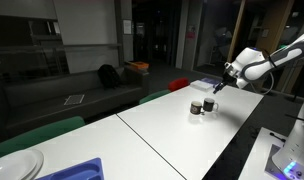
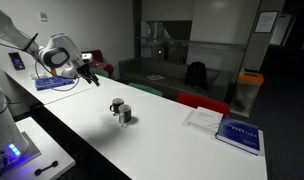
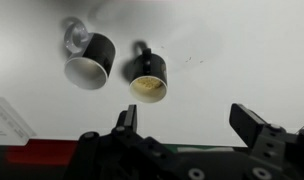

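Note:
Two mugs stand close together on the white table. One is dark with a tan inside, the dark mug [image 3: 149, 75], its handle turned toward the top of the wrist view. Beside it is a larger black-and-white mug [image 3: 92, 62] with a pale handle. From the side I see the dark mug [image 2: 117, 104] and the black-and-white mug [image 2: 126, 117] upright. My gripper is open, its fingers wide apart with nothing between them. Above the table, the gripper [image 2: 93, 70] hangs to the left of both mugs in exterior view 2.
A white box [image 2: 204, 119] and a blue book [image 2: 239, 134] lie at the table's right end in exterior view 2. Chairs, including a red chair [image 2: 212, 104], line the far edge. Much of the table [image 1: 142, 130] between is bare.

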